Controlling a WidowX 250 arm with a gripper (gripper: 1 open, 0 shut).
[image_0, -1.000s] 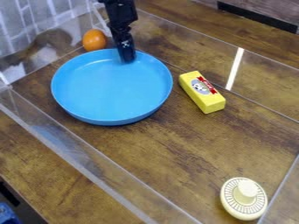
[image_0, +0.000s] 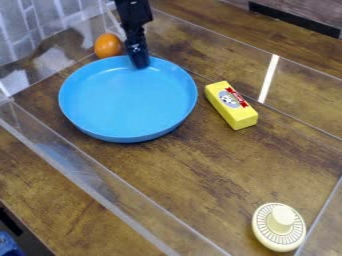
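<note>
My dark gripper (image_0: 138, 56) reaches down from the top centre to the back rim of a blue plate (image_0: 127, 100). An orange round object (image_0: 108, 45) sits just left of it, behind the plate. The gripper is small and dark here, so I cannot tell how its fingers stand or whether anything is between them.
A yellow box (image_0: 231, 105) with a label lies right of the plate. A cream ribbed round object (image_0: 278, 228) sits at the front right. The wooden surface (image_0: 201, 190) is clear in the front middle. A transparent strip runs along the left.
My gripper has shifted very slightly left at the plate's back rim. The other objects look unmoved.
</note>
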